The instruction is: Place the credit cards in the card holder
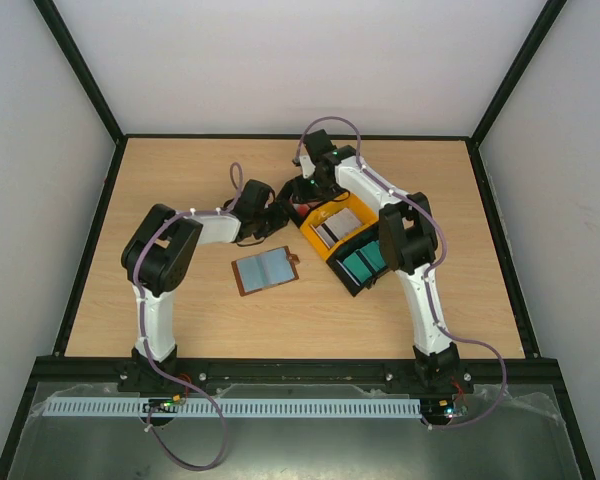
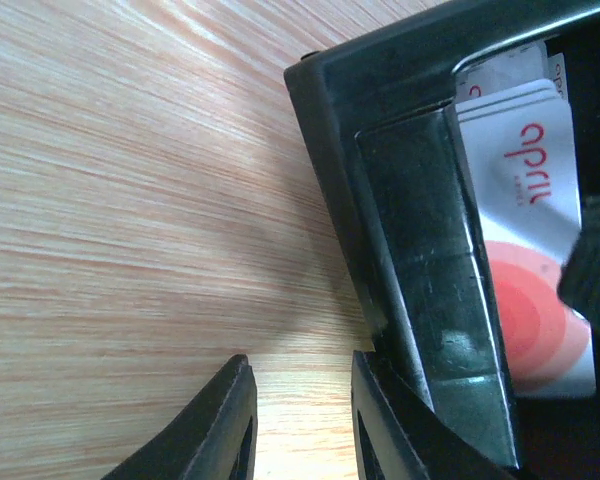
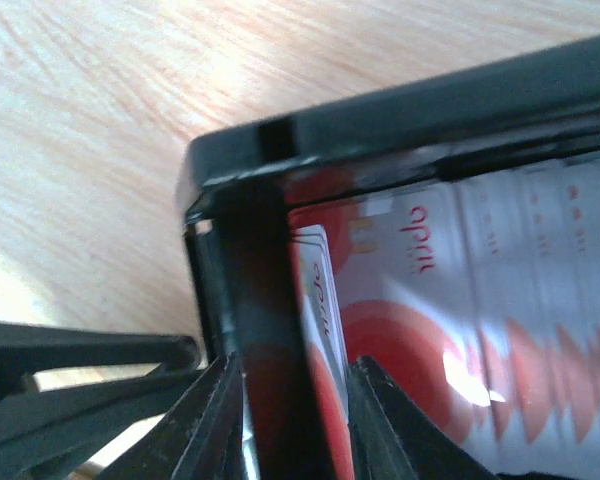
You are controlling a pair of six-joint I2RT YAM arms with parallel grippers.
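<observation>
A brown-edged card holder with a pale window [image 1: 264, 270] lies on the table, empty-looking. Behind and right of it stands a box [image 1: 321, 238] with black and orange compartments. Red-and-white cards [image 2: 525, 230] fill its far-left black compartment; one thin card [image 3: 322, 300] leans against the end wall. My right gripper is part open over that compartment, one finger by the leaning card. My left gripper is low outside the box, fingertips apart, bare wood showing between them; a grip on anything is not visible.
White cards [image 1: 338, 226] stand in the orange compartment and teal cards [image 1: 363, 262] in the near black one. Both grippers are close together at the box's left end. The table's left and front areas are clear.
</observation>
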